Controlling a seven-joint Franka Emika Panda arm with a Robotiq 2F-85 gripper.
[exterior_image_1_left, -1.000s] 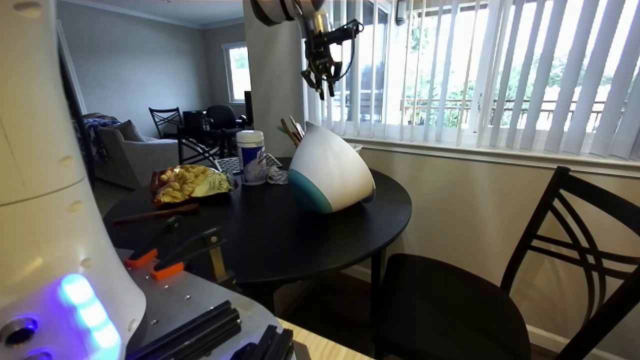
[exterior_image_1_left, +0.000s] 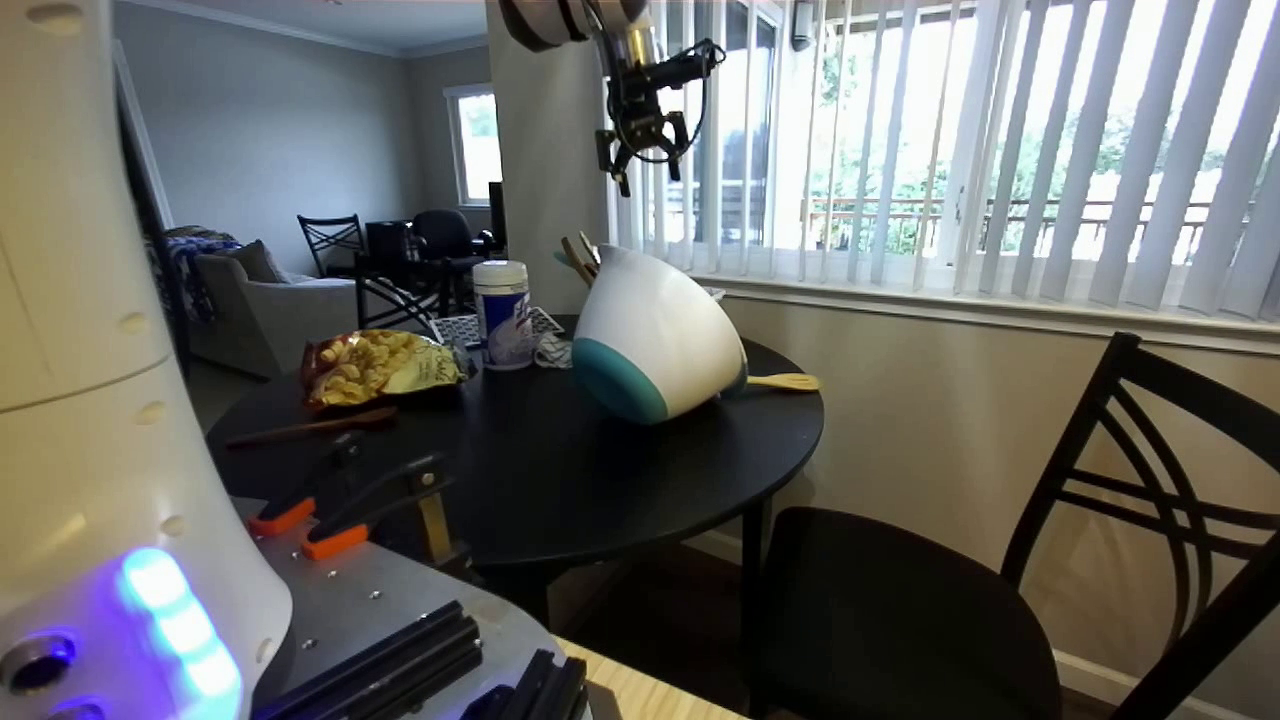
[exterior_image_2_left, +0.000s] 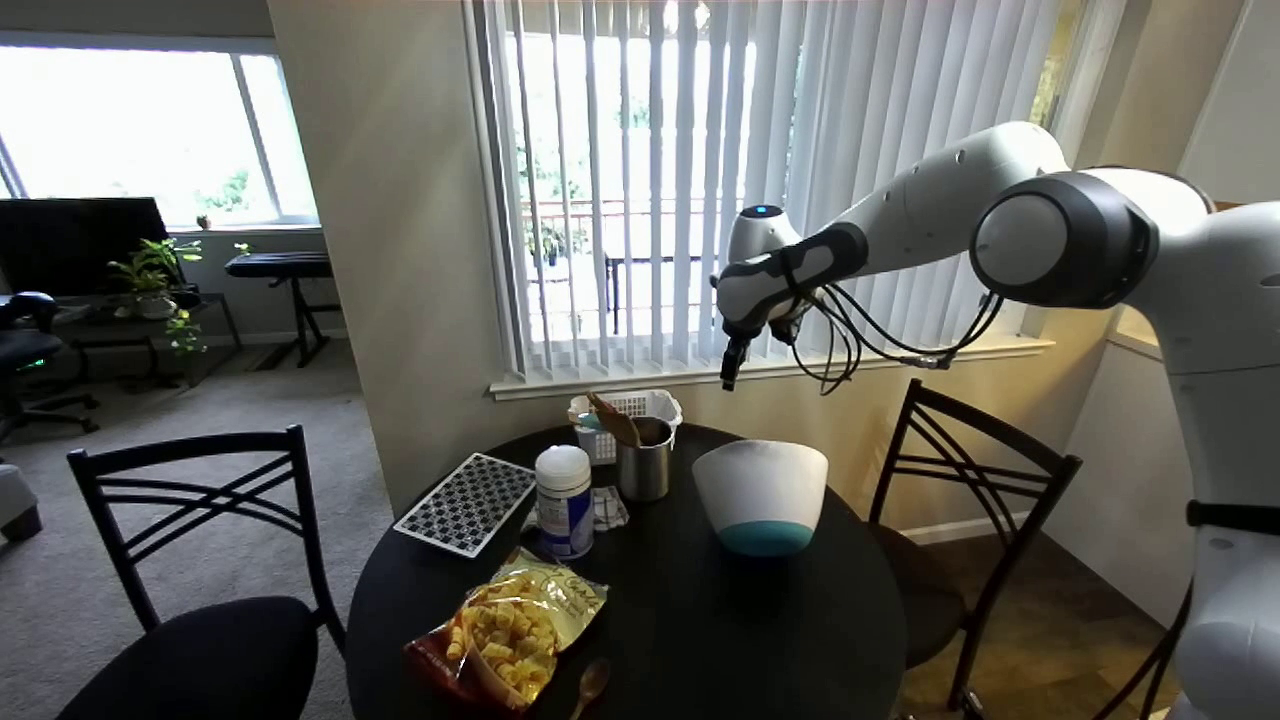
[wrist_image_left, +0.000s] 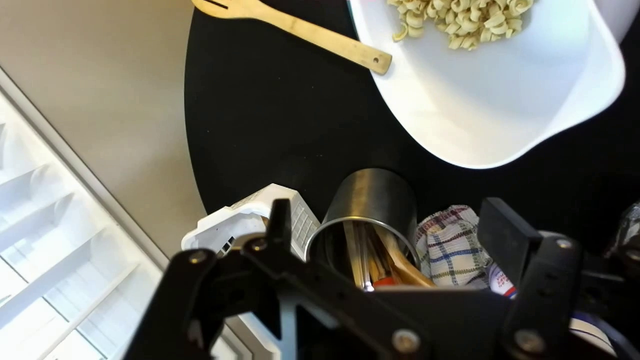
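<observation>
High above the table's far side, my gripper (exterior_image_1_left: 648, 176) stands open, its fingers spread and nothing between them. In the wrist view the gripper spans the area over a metal utensil cup (wrist_image_left: 375, 195). A slotted wooden spatula (wrist_image_left: 318, 36) lies by the large white bowl (wrist_image_left: 474, 114), its handle end overlapping the bowl's rim. Spiral pasta (wrist_image_left: 465, 21) is inside the bowl. From outside, the bowl (exterior_image_1_left: 666, 324) looks tilted, with a teal base, and the spatula's head (exterior_image_1_left: 782, 382) sticks out beyond its right side.
A white basket (exterior_image_2_left: 660, 406), a checkered cloth (wrist_image_left: 453, 246), a wipes canister (exterior_image_2_left: 564, 504) and an open snack bag (exterior_image_2_left: 516, 630) share the round black table (exterior_image_2_left: 744, 648). A wooden spoon (exterior_image_2_left: 590, 684) lies near the bag. Window blinds stand close behind the arm.
My gripper has opened from a narrower spread and shifted slightly. The spatula's head now shows to the right of the bowl, where none showed before. The bowl has tipped or turned slightly leftward.
</observation>
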